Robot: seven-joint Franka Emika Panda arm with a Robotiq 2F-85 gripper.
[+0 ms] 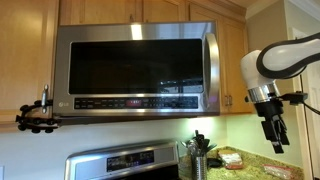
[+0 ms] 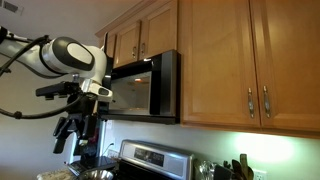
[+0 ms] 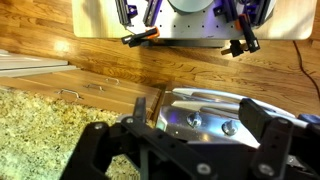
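Note:
My gripper [image 1: 275, 132] hangs pointing down at the right, apart from the steel microwave [image 1: 140, 75], whose door looks shut in exterior view 1. From the other side, exterior view 2 has the gripper [image 2: 66, 137] in front of the microwave [image 2: 133, 92], though the gap is hard to judge. In the wrist view the two dark fingers [image 3: 265, 127] stand wide apart, with nothing held between them. Beneath them lies the edge of the stove [image 3: 195, 120] with its round knobs.
Wooden cabinets [image 2: 215, 65] surround the microwave. A utensil holder [image 1: 199, 165] stands beside the stove [image 1: 125, 160], and packages [image 1: 232, 159] lie on the granite counter. Wooden floor [image 3: 190, 70] separates the stove from a platform edge with clamps and cables at the wrist view's top.

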